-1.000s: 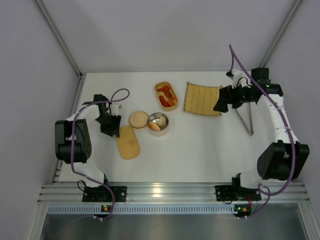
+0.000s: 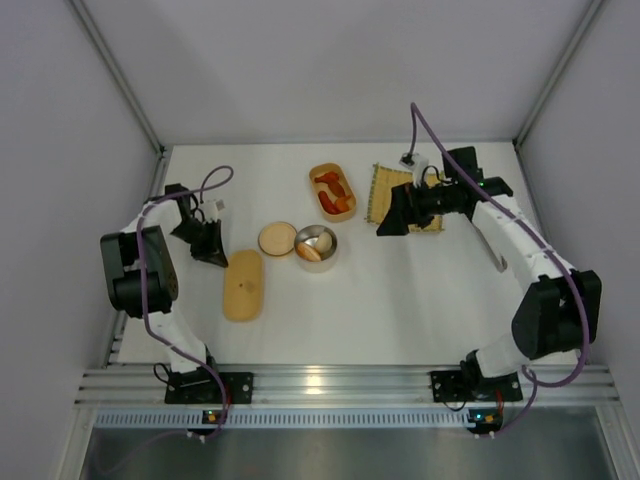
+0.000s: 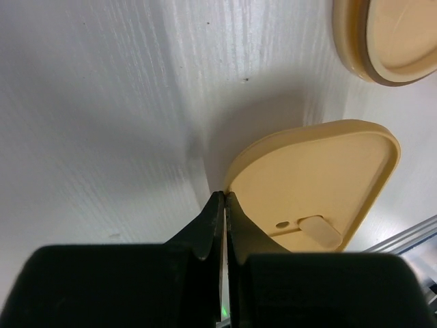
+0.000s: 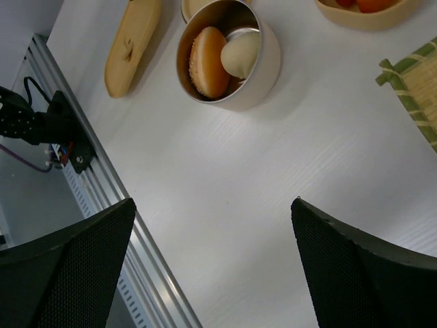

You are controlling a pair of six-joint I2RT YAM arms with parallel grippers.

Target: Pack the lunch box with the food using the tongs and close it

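Note:
The tan rectangular lid (image 2: 243, 286) with rounded corners is held tilted, partly raised off the left of the table. My left gripper is shut at one corner of that lid, its fingertips on the thin rim. To the right stands a round metal-lined lunch box (image 2: 318, 262) holding a bread bun (image 4: 209, 61) and a pale dumpling (image 4: 240, 55). Beside it lies a round lid (image 2: 277, 238). Behind, an oval box (image 2: 332, 192) contains red and orange food. Open and empty, my right gripper hangs over the table near the woven mat (image 2: 383, 196).
The woven mat is partly covered by my right arm in the top view. Pale chopstick-like strips (image 2: 495, 252) lie at the right, mostly behind that arm. The table's front middle (image 2: 360, 315) is clear.
My left gripper has moved slightly left, and the rectangular lid has turned and shifted left with it. My right arm has swung left over the mat. The other containers have stayed put.

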